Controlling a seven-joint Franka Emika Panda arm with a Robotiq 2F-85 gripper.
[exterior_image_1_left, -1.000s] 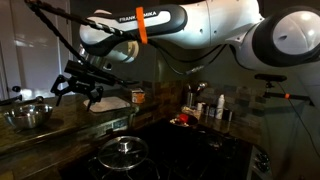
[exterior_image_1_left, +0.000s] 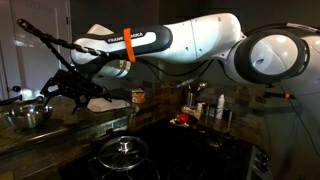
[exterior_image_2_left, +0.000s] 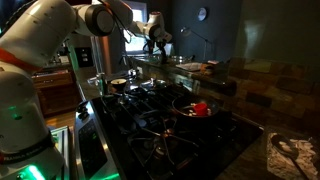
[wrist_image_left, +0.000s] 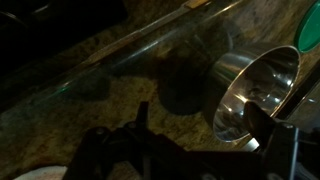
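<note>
My gripper (exterior_image_1_left: 62, 104) hangs open over the counter at the left of exterior view 1, nothing between its fingers. A shiny metal bowl (exterior_image_1_left: 28, 116) rests on that counter, just left of the gripper. From the wrist, the bowl (wrist_image_left: 258, 85) appears at the right, its rim close to the right finger (wrist_image_left: 257, 120) in the picture. Whether they touch, I cannot tell. The left finger (wrist_image_left: 142, 116) has bare counter beneath it. At the back of exterior view 2, the gripper (exterior_image_2_left: 157, 44) is small and dark.
A lidded pan (exterior_image_1_left: 123, 153) stands on the black stove. Another pan (exterior_image_2_left: 197, 105) there holds something red. A green object (wrist_image_left: 308, 32) lies beyond the bowl, and part of a white round thing (wrist_image_left: 42, 173) shows lower left. Bottles (exterior_image_1_left: 220, 107) stand along the back.
The gripper has moved left and slightly down in exterior view 1, nearer the metal bowl. It stays open. The bowl and the lidded pan have not moved.
</note>
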